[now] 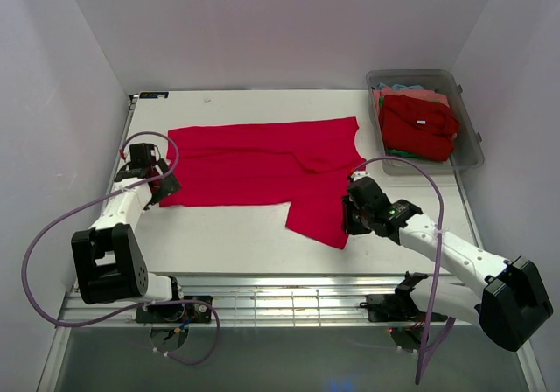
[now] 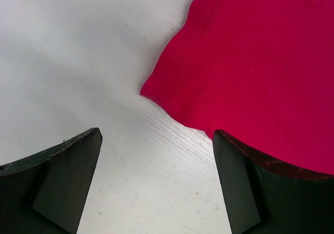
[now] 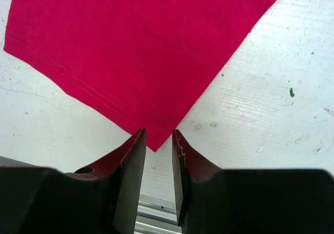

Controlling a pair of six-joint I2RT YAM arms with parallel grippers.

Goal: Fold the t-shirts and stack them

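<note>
A red t-shirt (image 1: 245, 178) lies spread on the white table, its upper part folded over in a band and a flap reaching toward the front edge. My left gripper (image 1: 157, 182) is open at the shirt's left end; in the left wrist view a cloth corner (image 2: 172, 93) lies just beyond its open fingers (image 2: 62, 182). My right gripper (image 1: 350, 215) is open over the flap's right side; in the right wrist view the flap's tip (image 3: 154, 142) lies between and beyond its fingertips.
A grey plastic bin (image 1: 465, 134) at the back right holds folded shirts, a red one (image 1: 416, 129) on top. The table around the shirt is clear, with a metal rail (image 1: 262, 291) along the front edge.
</note>
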